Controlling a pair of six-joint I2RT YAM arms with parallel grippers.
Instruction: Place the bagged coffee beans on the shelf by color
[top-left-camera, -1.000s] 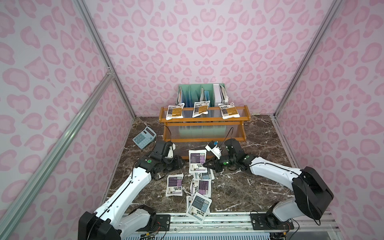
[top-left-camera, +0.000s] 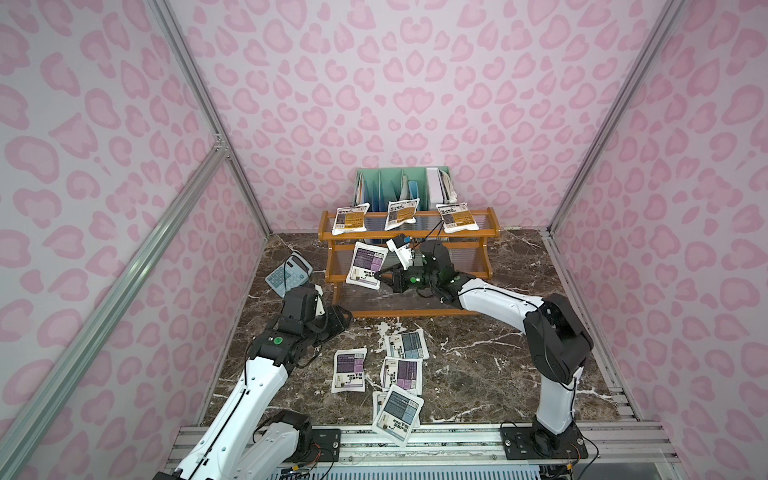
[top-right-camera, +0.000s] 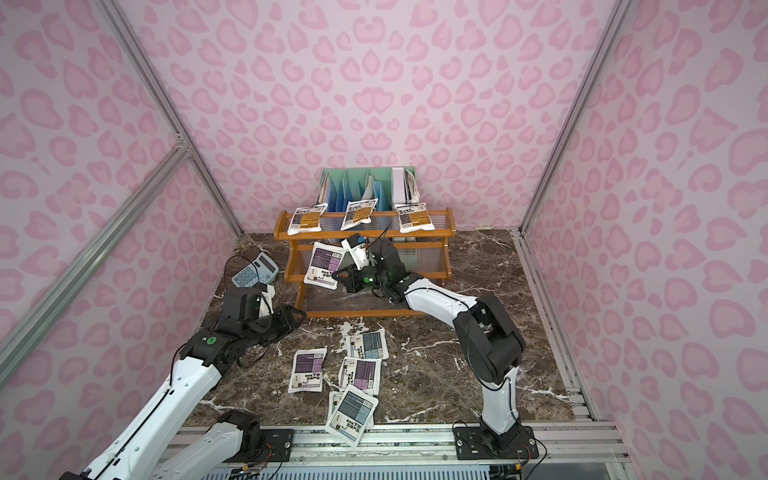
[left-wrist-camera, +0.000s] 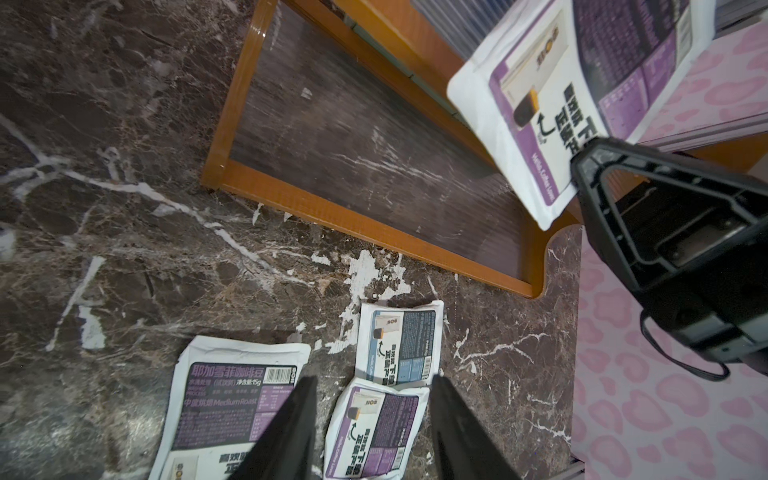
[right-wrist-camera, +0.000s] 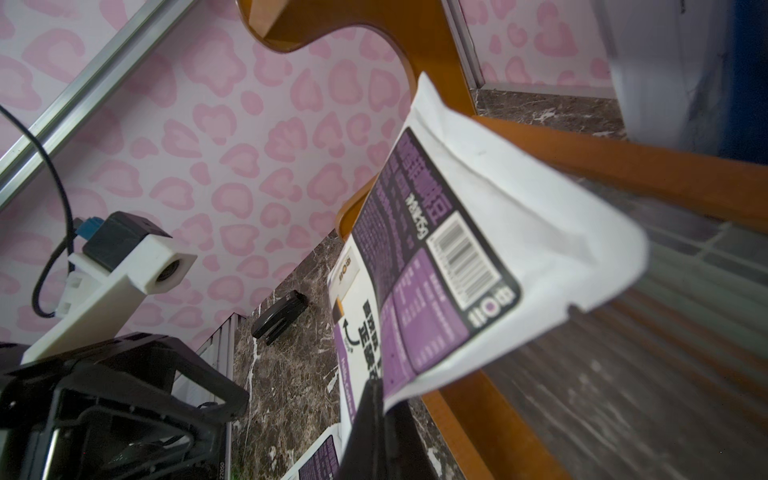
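Note:
My right gripper (top-left-camera: 381, 277) is shut on the edge of a purple-labelled coffee bag (top-left-camera: 366, 265), held up before the shelf's middle tier at its left part. In the right wrist view the same purple bag (right-wrist-camera: 432, 264) rises from the fingertips, one corner bent over. Over the table's left part hangs my left gripper (top-left-camera: 342, 318), open and empty. Below it on the marble lie a purple bag (top-left-camera: 349, 370), another purple bag (top-left-camera: 401, 374), a blue-grey bag (top-left-camera: 406, 345) and a second blue-grey bag (top-left-camera: 398, 413) overlapping one beneath. Three orange-labelled bags, one an orange bag (top-left-camera: 350, 219), rest on the top tier.
The wooden shelf (top-left-camera: 410, 313) has an empty lowest tier where visible. Behind it stands a green file holder (top-left-camera: 390, 182). A calculator (top-left-camera: 289, 274) lies left of the shelf. The table's right side is largely free, with my right arm passing above it.
My right gripper has carried the purple bag from above the table up and leftward to the shelf. The left gripper has drawn back a little to the left. Bags on the table have not moved.

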